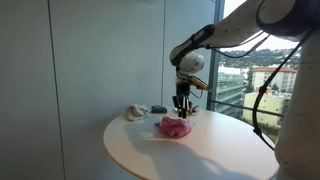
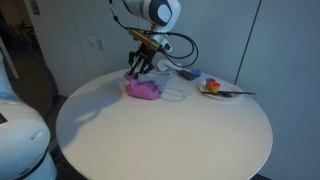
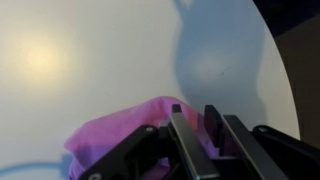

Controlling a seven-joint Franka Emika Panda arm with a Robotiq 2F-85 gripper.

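Note:
A crumpled pink cloth [image 1: 172, 128] lies on the round white table, with a peak at its left in exterior view 2 [image 2: 143, 91]. Just above and against it, my gripper [image 1: 183, 112] points down. In the wrist view the two dark fingers [image 3: 186, 138] stand a small gap apart, the gripper being partly open over the cloth [image 3: 122, 128]. Pink fabric shows between and beside the fingers. How much of it lies between the tips is hidden by the fingers themselves.
A white plate [image 2: 231, 94] with colourful items stands toward the table's far right in exterior view 2. A dark blue object [image 2: 189, 74] and a pale bundle [image 1: 137, 111] lie near the back edge. The front of the white table [image 2: 160, 145] is bare.

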